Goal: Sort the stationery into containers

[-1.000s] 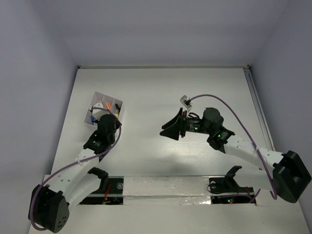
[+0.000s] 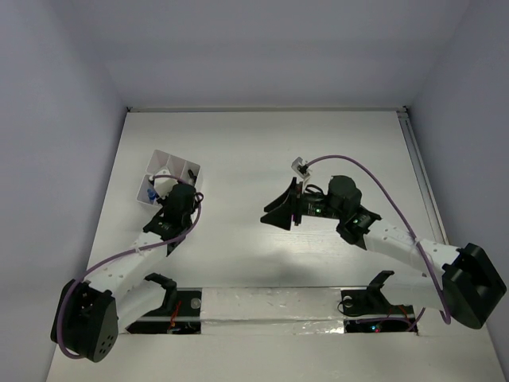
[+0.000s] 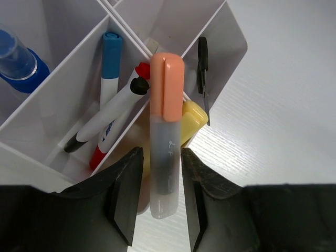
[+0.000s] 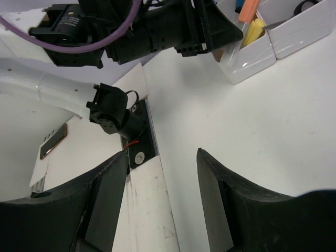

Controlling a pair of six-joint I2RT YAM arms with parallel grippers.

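Note:
A marker pen with an orange cap (image 3: 164, 89) and clear grey barrel lies across the compartment that holds a yellow object (image 3: 193, 122). Its cap reaches over the dividers of the white container (image 3: 48, 168), and the barrel's tail sticks out past the near wall. My left gripper is open around the barrel, a gap showing at each side. From the right wrist view, the pen's cap (image 4: 249, 9) leans up at the container's corner, partly behind the left fingers. Over the bare table, my right gripper is open and empty.
Several markers (image 3: 111, 107) share the neighbouring compartment. Black-handled scissors (image 3: 203, 65) occupy the corner one, and a blue-ringed clear bottle (image 3: 18, 60) stands in another. The middle and right of the table (image 2: 262, 159) are clear.
The left gripper has moved slightly inward over the container. Its fingers have let go of the marker pen, dropping it across the dividers of the white container. The pen has turned so its clip faces the camera. The right gripper has moved slightly down.

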